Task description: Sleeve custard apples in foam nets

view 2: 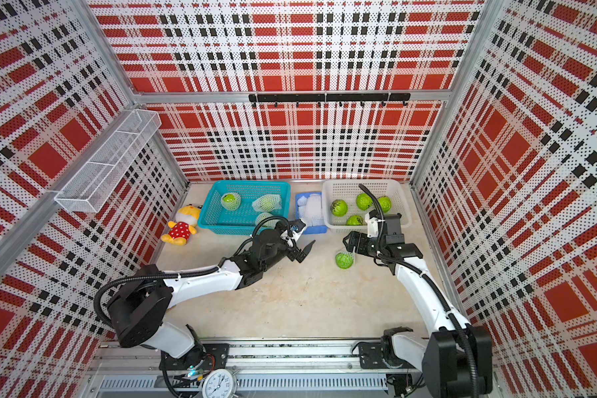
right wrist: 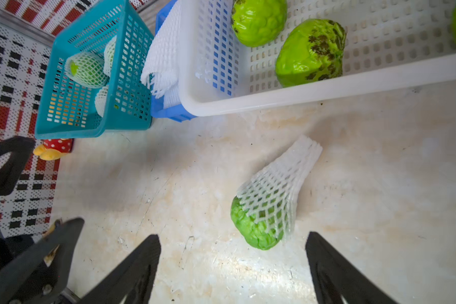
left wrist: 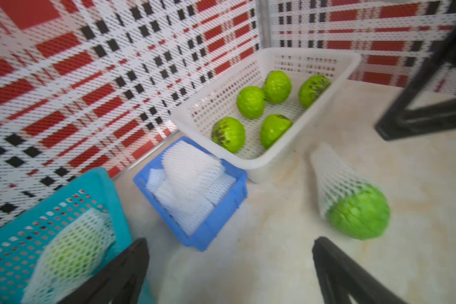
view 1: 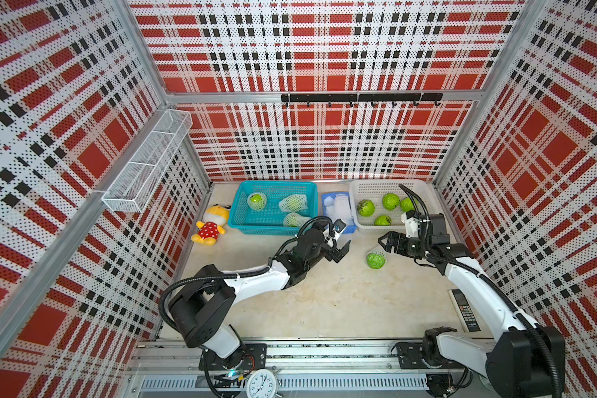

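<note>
A green custard apple (right wrist: 250,228) lies on the table with a white foam net (right wrist: 283,172) drawn partly over it, the empty end trailing toward the back. My right gripper is open above it, holding nothing. To its left, my left gripper is also open and empty, facing the apple. Several bare custard apples (left wrist: 250,101) sit in the white basket (view 1: 391,227). Foam nets (left wrist: 192,172) lie in the blue tray (left wrist: 207,233). The teal basket (view 1: 272,229) holds several apples in nets (view 1: 256,201).
A plush toy (view 1: 209,225) sits at the left, and a phone-like object (view 1: 464,311) lies at the front right. A wire shelf (view 1: 146,159) is on the left wall. The front middle of the table (view 1: 338,305) is clear.
</note>
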